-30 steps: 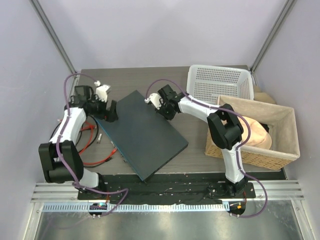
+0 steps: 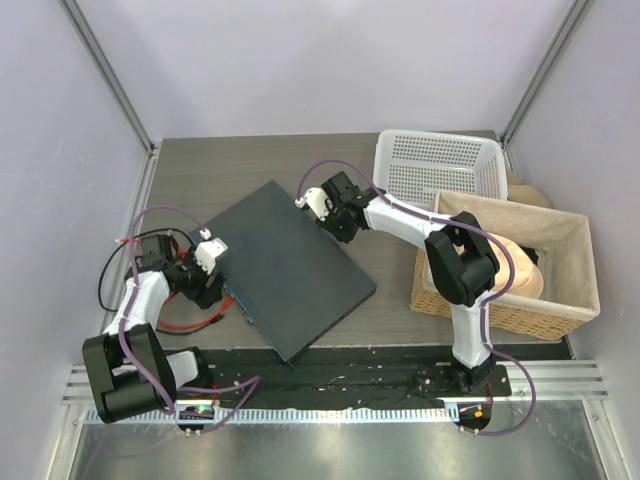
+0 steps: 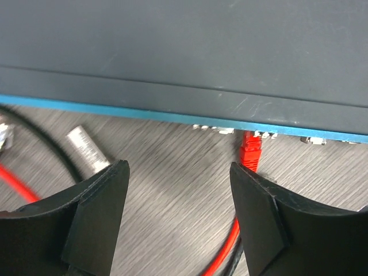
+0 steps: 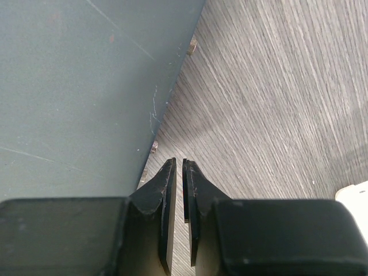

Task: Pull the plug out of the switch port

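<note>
The dark switch [image 2: 285,270] lies tilted on the floor of the workspace. In the left wrist view its blue-edged port side [image 3: 103,109] runs across the frame, with a red plug [image 3: 250,148] at a port, right of centre. My left gripper stands open just short of that edge, nothing between its fingers; the right finger partly covers the red cable [image 3: 224,250]. My right gripper is by the switch's other edge, its fingers nearly together with a narrow gap and nothing seen held.
Black cable [image 3: 43,135], another red cable [image 3: 17,184] and a small metal piece [image 3: 87,146] lie at left. A white basket [image 2: 440,160] and a wicker box [image 2: 560,260] with beige contents occupy the right side. Bare surface shows behind the switch.
My left arm has come down from the upper left to the switch's port edge. The right arm moved slightly earlier; the switch looks unmoved.
</note>
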